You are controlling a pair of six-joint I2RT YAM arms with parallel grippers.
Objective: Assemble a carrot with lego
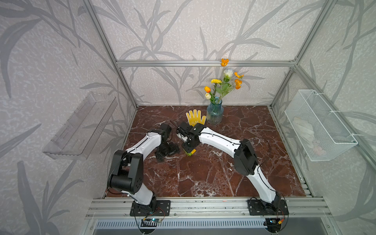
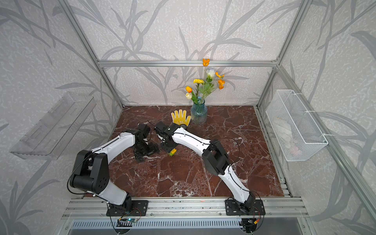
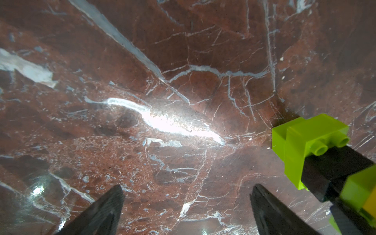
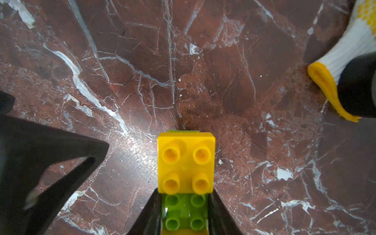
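In the right wrist view my right gripper is shut on the lego piece, which has a yellow brick (image 4: 186, 162) with raised studs at its far end and a green part (image 4: 184, 213) between the fingers. From the left wrist view, green bricks (image 3: 313, 135) show at the right, with a black right finger (image 3: 336, 168) across them. How far they stand above the table is hard to tell. My left gripper is open with bare table between its blurred fingers, left of the bricks. Both grippers are close together near the table's middle left in the top views.
Behind the arms lies a yellow and white glove (image 1: 195, 117), beside a blue glass vase (image 1: 214, 113) of flowers. A clear tray (image 1: 80, 129) hangs left, a white wire basket (image 1: 321, 129) right. The table's front right (image 1: 211, 176) is clear.
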